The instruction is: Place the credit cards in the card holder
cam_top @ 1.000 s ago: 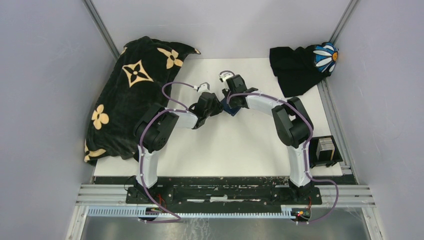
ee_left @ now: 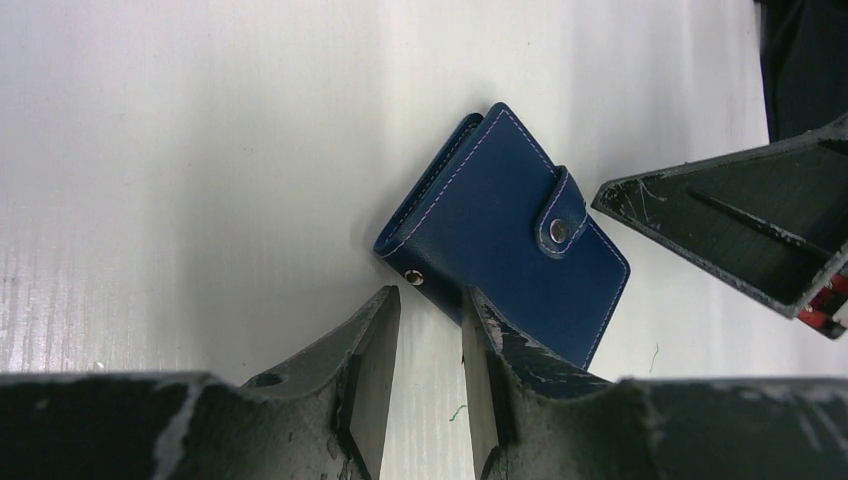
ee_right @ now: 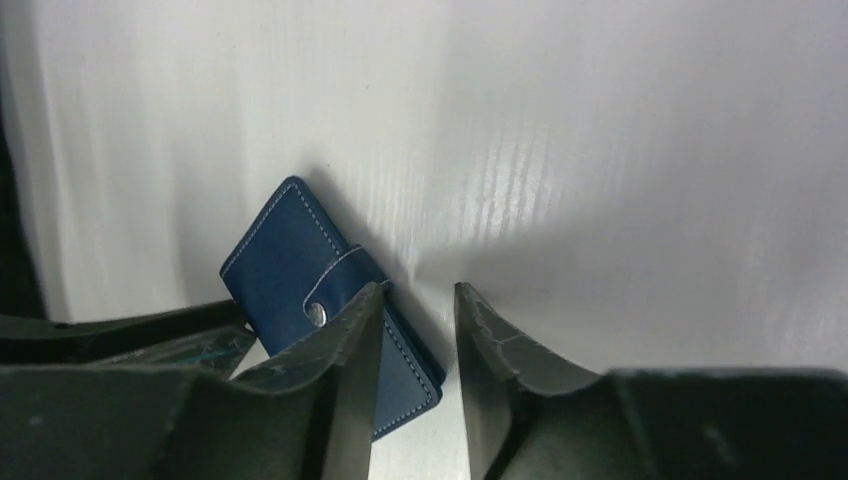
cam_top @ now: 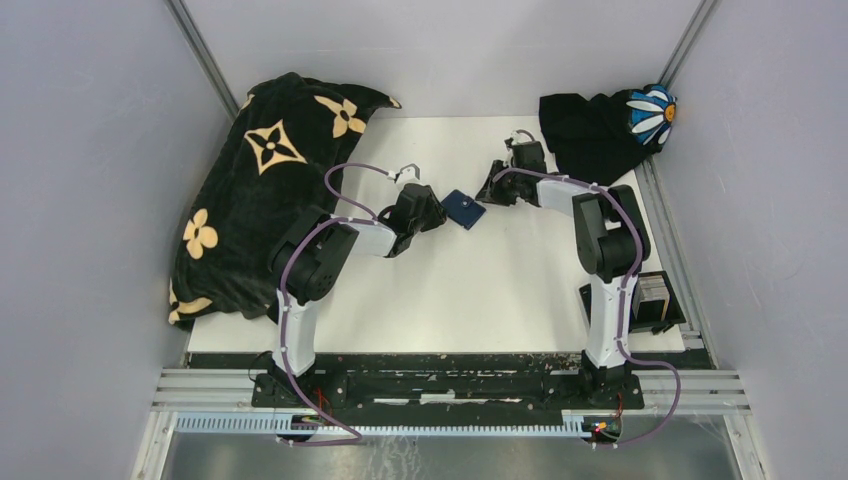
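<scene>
A dark blue card holder [cam_top: 464, 209] lies on the white table between my two grippers. In the left wrist view, the holder [ee_left: 500, 220] has its snap tab folded over the cover. My left gripper is partly open at its near edge, one finger overlapping it in view; nothing is held. To the holder's right, my right gripper [cam_top: 486, 194] also stands partly open and empty. The right wrist view shows the holder [ee_right: 290, 250] toward the left, partly hidden behind a finger [ee_right: 350, 350]. I see no loose credit cards on the table.
At the table's right front corner sits a black tray [cam_top: 676, 309] with a pale boxy item [cam_top: 650, 298] in it. A black patterned cloth [cam_top: 255, 200] covers the left side; another black cloth [cam_top: 590, 145] lies back right. The table's front middle is clear.
My right gripper has moved right, off the card holder, which now shows more fully between the grippers. The left arm and the holder look still.
</scene>
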